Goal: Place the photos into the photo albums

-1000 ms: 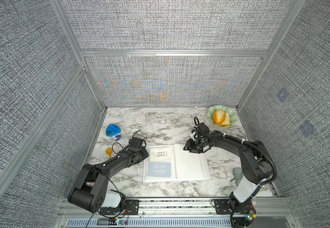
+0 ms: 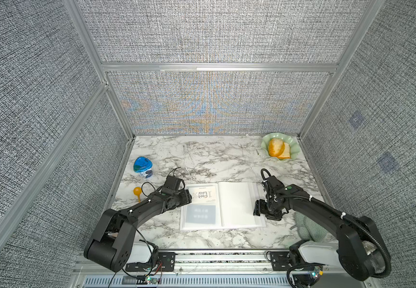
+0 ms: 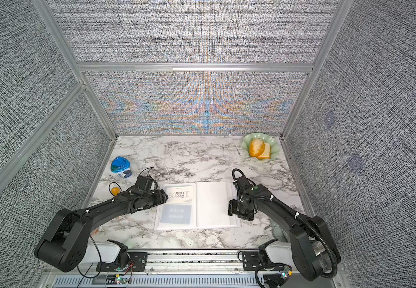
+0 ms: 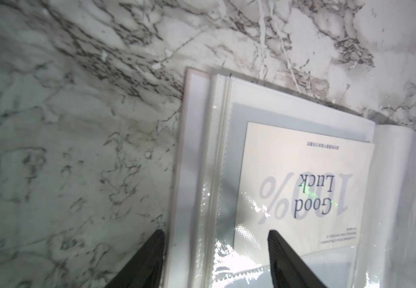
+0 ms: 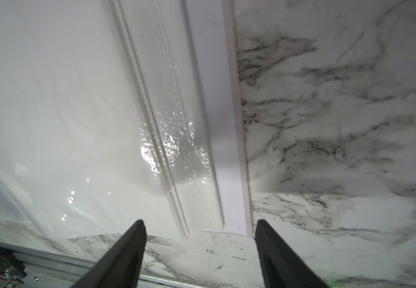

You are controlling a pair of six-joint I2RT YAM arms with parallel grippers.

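Observation:
The photo album (image 2: 236,204) lies open on the marble table, its right page blank and white. In the left page's clear sleeve sits a cream "Good Luck" card (image 4: 303,192), with a blue-grey card (image 2: 200,214) below it in the top left view. My left gripper hovers over the album's left edge, fingers apart and nothing between them. Above the album's lower right edge is my right gripper, its fingers also apart with nothing held. No loose photo shows outside the album.
A green bowl with bread (image 2: 279,147) stands at the back right. At the left are a blue-lidded tub (image 2: 143,165) and an orange spoon (image 2: 137,191). Grey-green cloth (image 2: 311,226) lies beneath the right arm. The table behind the album is clear.
My right gripper has swung from the top of the blank page to the right and toward the front edge. The left gripper has shifted slightly; the album lies where it was.

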